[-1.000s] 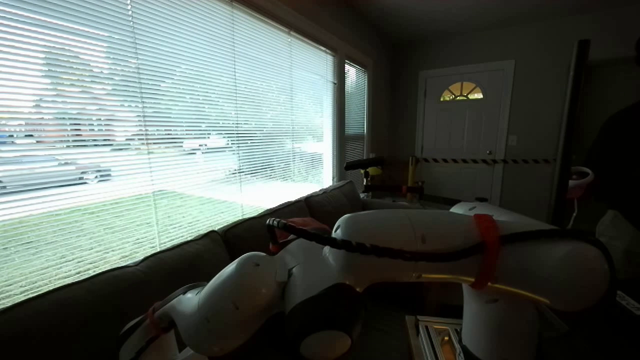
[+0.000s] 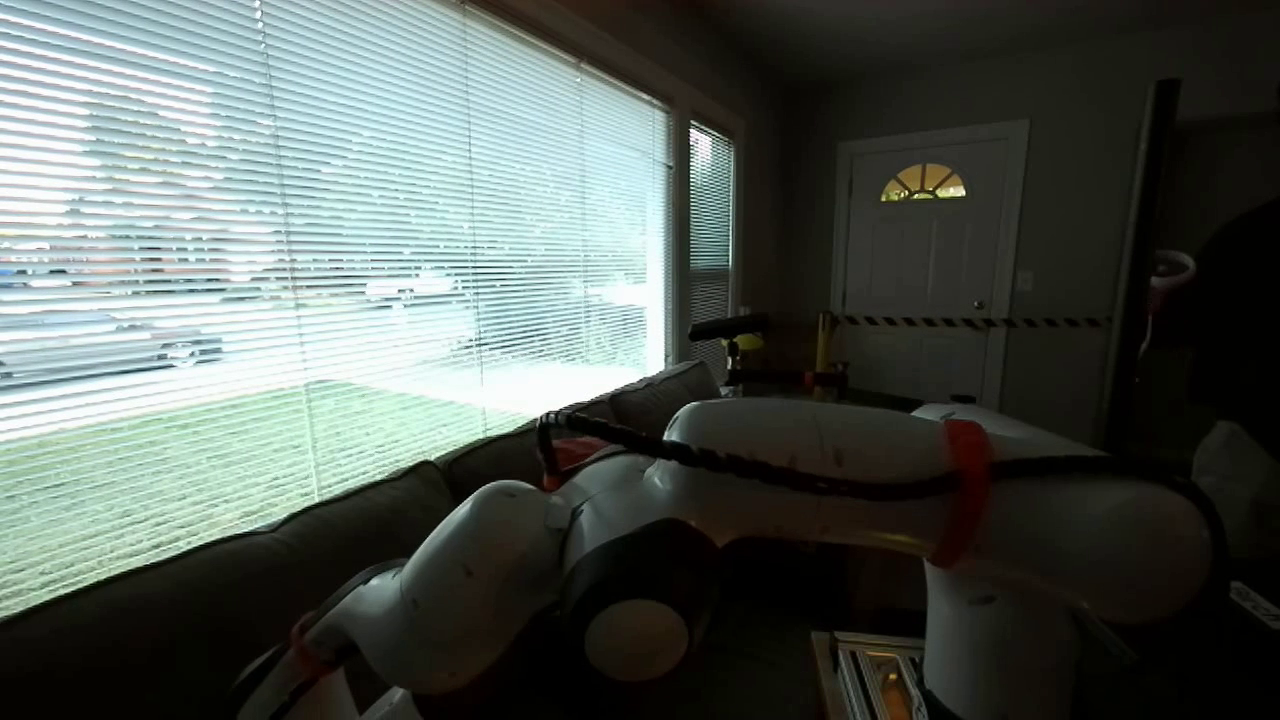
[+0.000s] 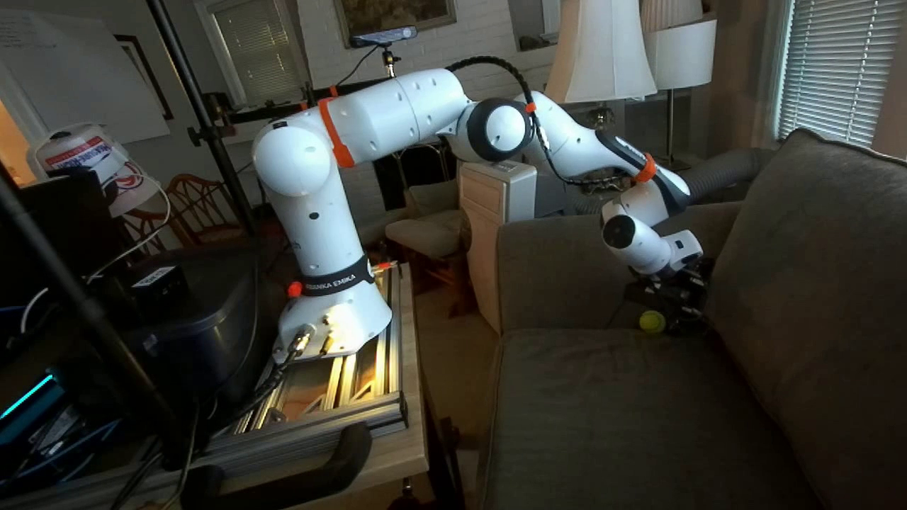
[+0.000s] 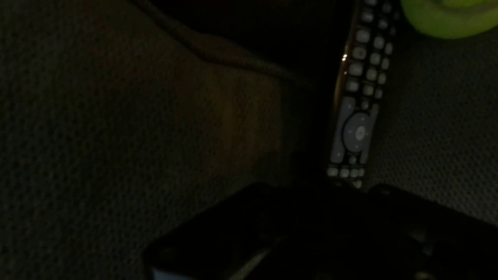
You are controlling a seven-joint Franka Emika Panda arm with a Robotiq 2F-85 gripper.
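A dark remote control [image 4: 359, 93] with pale grey buttons lies on the sofa fabric in the wrist view, its lower end running up to my gripper. The gripper's dark fingers fill the bottom of that view; they are shut, and I see nothing held between them. A yellow-green ball [image 4: 450, 18] rests near the remote's far end, cut off by the top right corner. In exterior view 2 the same ball [image 3: 652, 321] sits by the gripper [image 3: 682, 321], low in the sofa's back corner. The remote cannot be made out there.
The sofa's backrest [image 3: 816, 280] rises close beside the gripper, and its armrest [image 3: 578, 263] stands behind. Most of the seat cushion [image 3: 595, 416] is bare. A fold of dark fabric [image 4: 224, 60] lies left of the remote. Light is very dim around the gripper.
In exterior view 1 the arm's upper link and elbow have risen, and the forearm has shifted slightly. The dark shape and pale ring at the far right have also moved.
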